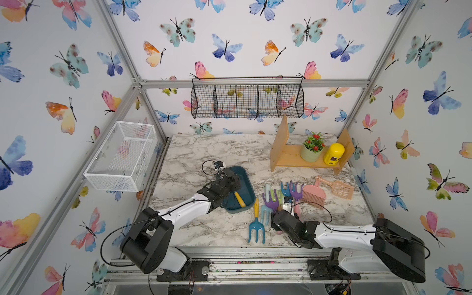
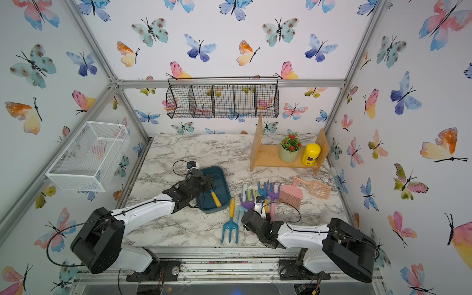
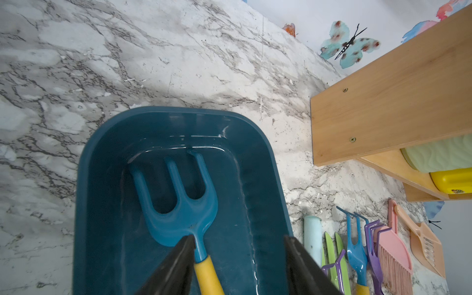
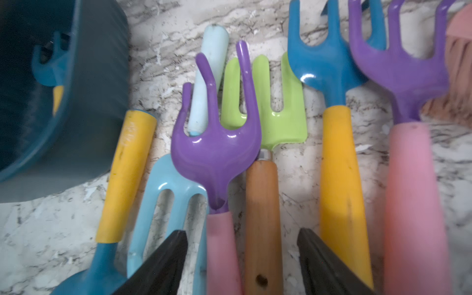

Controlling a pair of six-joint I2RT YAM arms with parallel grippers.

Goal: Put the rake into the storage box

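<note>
A dark teal box (image 3: pixel 245 196) holds a blue rake (image 3: pixel 179 211) with a yellow handle. My left gripper hangs open over it, nothing between its fingers. My right gripper is open low above a row of hand rakes: a purple rake (image 4: pixel 216 147) with pink handle lies between its fingers, beside a green rake (image 4: pixel 280 123) with wooden handle, neither visibly gripped. Another purple rake (image 4: pixel 403 78), a blue rake (image 4: pixel 334 64), a light-blue rake (image 4: pixel 177 186) and a blue rake with yellow handle (image 4: pixel 123 172) lie around them.
A wooden shelf (image 1: pixel 290 157) with plant and yellow canister stands at back right. A pink brush (image 1: pixel 313 194) and slotted turner (image 1: pixel 342 189) lie right. A white mesh basket (image 1: pixel 118 154) is on the left wall, a wire basket (image 1: pixel 248 100) on the back wall. The back-left tabletop is clear.
</note>
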